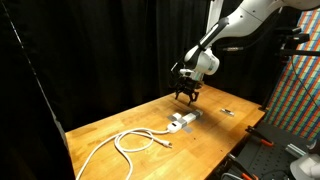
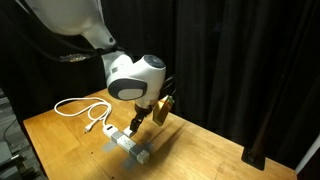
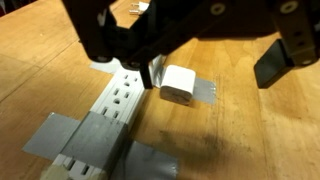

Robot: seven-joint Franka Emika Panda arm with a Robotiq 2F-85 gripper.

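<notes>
A white power strip (image 3: 118, 100) is taped to the wooden table with grey tape. Right against its side in the wrist view is a small white block (image 3: 178, 84), like a plug adapter; whether it is plugged in I cannot tell. My gripper is open above the table, its black fingers wide apart with nothing held between them. The block appears below and between them, nearer the left finger (image 3: 138, 46). From outside, the gripper (image 1: 186, 92) hovers just behind the strip (image 1: 185, 122).
A white cord (image 1: 122, 142) loops over the table left of the strip, its plug end lying loose. Small items (image 1: 227, 112) lie to the right. Black curtains hang behind. Wide areas of wood are bare. A dark post (image 2: 253, 158) stands at the table's edge.
</notes>
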